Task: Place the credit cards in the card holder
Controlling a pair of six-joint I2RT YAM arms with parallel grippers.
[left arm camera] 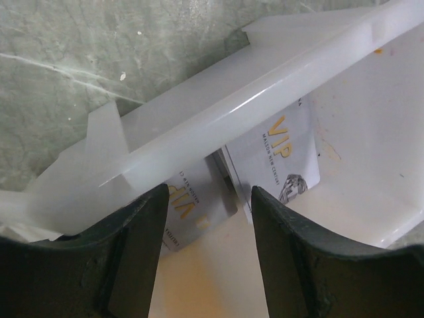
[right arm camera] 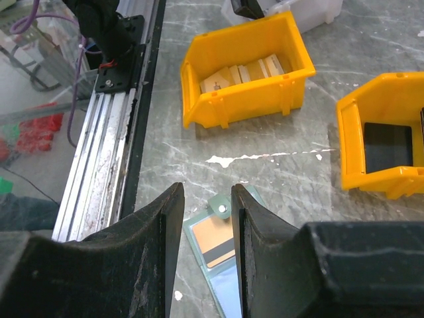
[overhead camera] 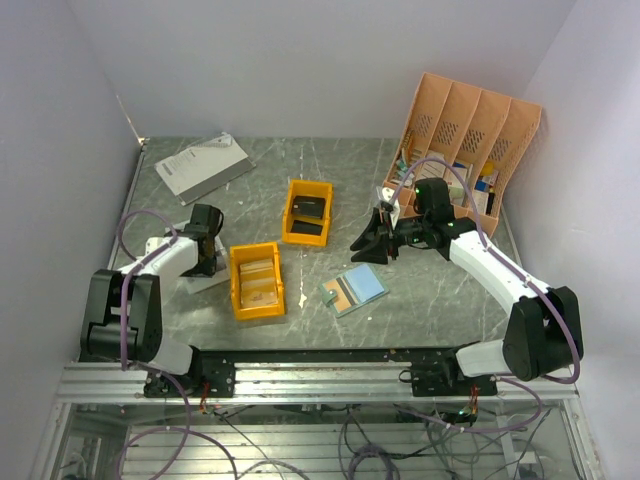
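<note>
White cards marked VIP lie in two piles in a white plastic bin, seen in the left wrist view. My left gripper is over that bin, open, its fingers apart with nothing between them. The bin's near wall crosses in front of part of the cards. On the right of the table, a flat teal card holder with tan and blue panels lies apart from the bins. Above and behind it, my right gripper hangs with its fingers parted and nothing held.
Beside the white bin stands a yellow bin with tan items. Another yellow bin holds black items. A grey-white box lies at back left, a tan divided rack at back right. Bare table surrounds the holder.
</note>
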